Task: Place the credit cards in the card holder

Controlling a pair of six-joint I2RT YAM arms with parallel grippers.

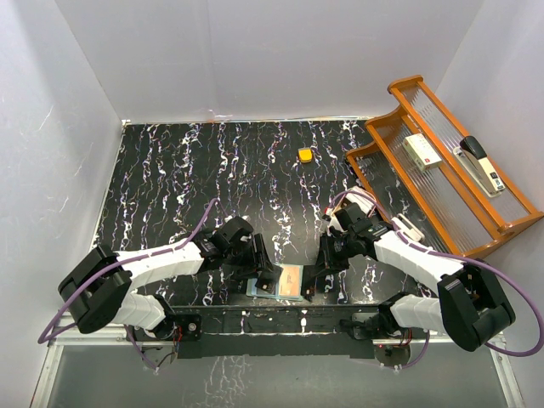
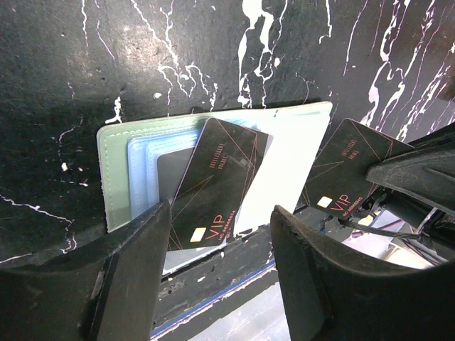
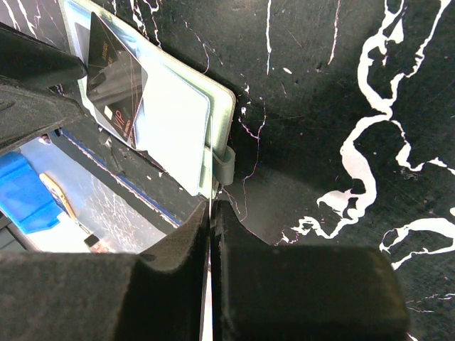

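The card holder (image 2: 113,167) lies open near the table's front edge, pale green with bluish clear sleeves. One black VIP card (image 2: 219,174) rests slanted over its left-hand part; whether any of it is inside a sleeve, I cannot tell. Above that card my left gripper (image 1: 265,262) stands open, the left fingertip close to the card's edge. A second black VIP card (image 2: 355,165) is pinched by my right gripper (image 1: 318,265) over the holder's right side. From the right wrist view this card shows only as a thin edge between the shut fingers.
A wooden rack (image 1: 442,178) with a white box (image 1: 421,150) and a handset (image 1: 482,161) stands at the right. A small yellow object (image 1: 305,155) sits at the back. The table's left and middle are clear.
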